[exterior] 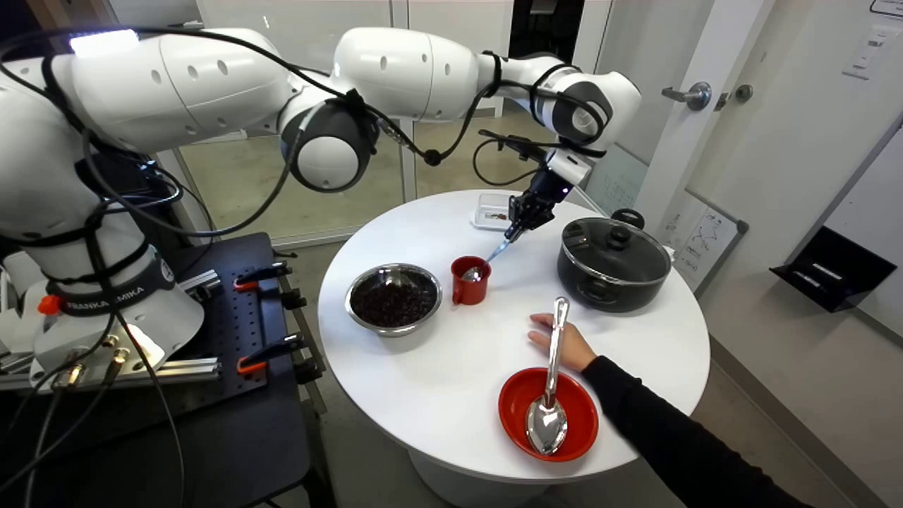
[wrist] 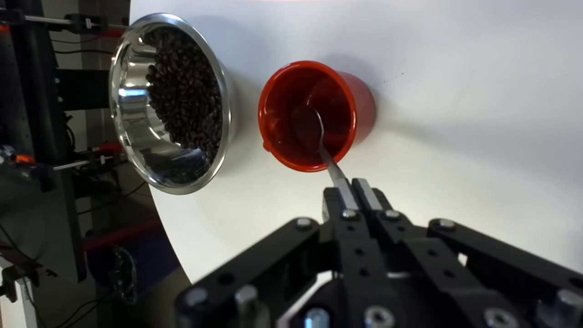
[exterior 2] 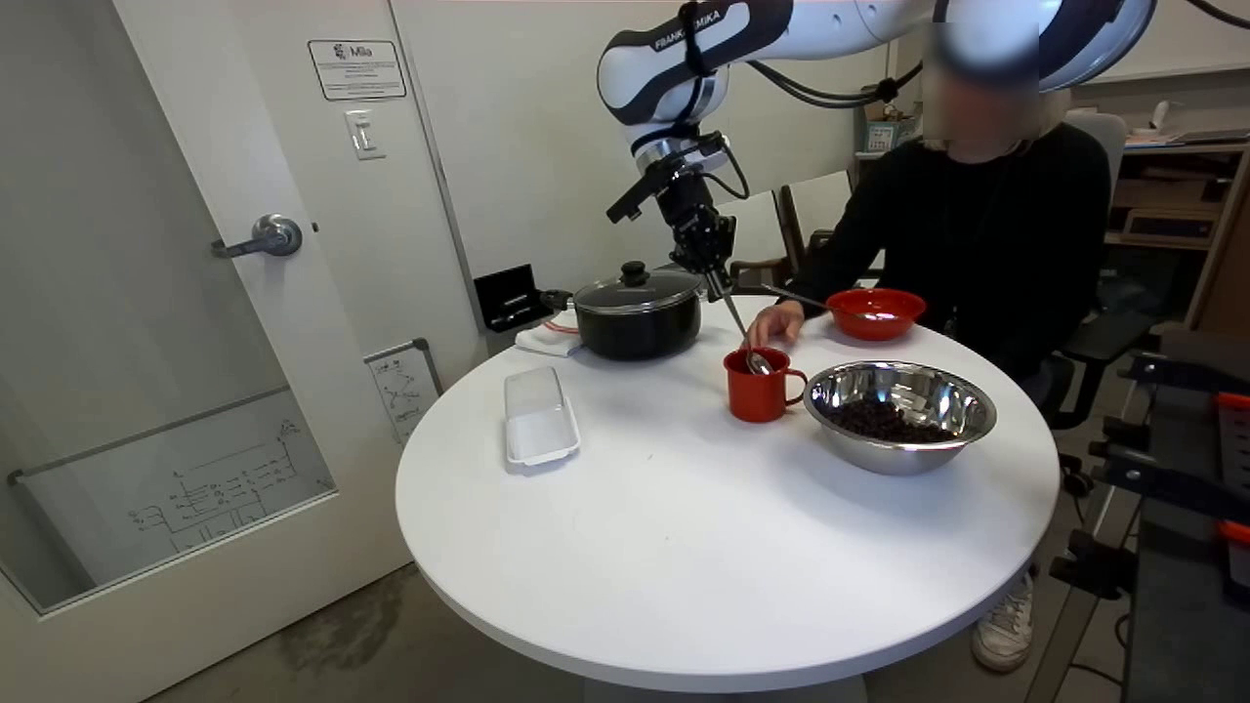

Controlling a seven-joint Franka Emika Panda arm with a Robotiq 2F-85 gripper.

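A red mug (wrist: 365, 106) stands upright on the white table, seen in all three views. My gripper is shut on the handle of a metal spoon (wrist: 321, 131), above and to one side of the mug. The spoon slants down over the rim, its bowl end inside the mug's mouth. Whether it touches the mug's bottom I cannot tell. Beside the mug is a steel bowl (exterior: 353, 306) with dark beans (wrist: 186, 90) in it.
A black lidded pot (exterior: 605, 283) and a clear plastic container (exterior 2: 541, 432) share the table. A person's hand (exterior: 571, 346) rests near a red bowl (exterior: 512, 415) that holds a large spoon (exterior: 547, 423). The table's front in exterior view 2 is bare.
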